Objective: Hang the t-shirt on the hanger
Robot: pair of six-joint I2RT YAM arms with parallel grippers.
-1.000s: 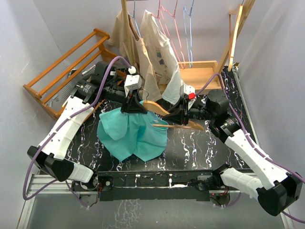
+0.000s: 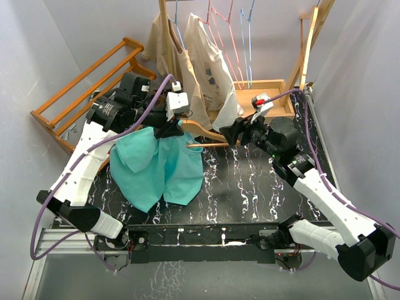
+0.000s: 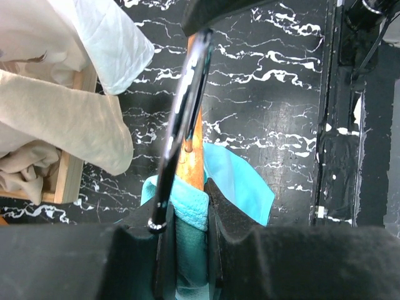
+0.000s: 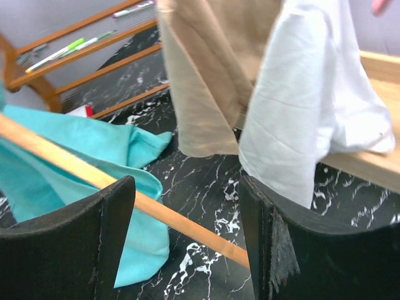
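Note:
A teal t-shirt (image 2: 156, 172) hangs from my left gripper (image 2: 170, 125), which is shut on it; in the left wrist view a bunched fold of teal cloth (image 3: 190, 206) sits between its fingers along with the wooden hanger (image 3: 192, 162). In the top view the hanger (image 2: 206, 145) sticks out to the right of the shirt, its bar crossing the right wrist view. My right gripper (image 2: 232, 130) stands open near the hanger's right end, with nothing clearly held between its fingers.
Beige and white garments (image 2: 209, 87) hang at the back, beside empty coloured hangers and a wooden box (image 2: 262, 94). A wooden rack (image 2: 81, 87) leans at the back left. The dark marble floor (image 2: 231, 194) is clear at front centre.
My left gripper has moved left with shirt and hanger. The right gripper, earlier around the hanger's right part, now stands apart, farther back and to the right.

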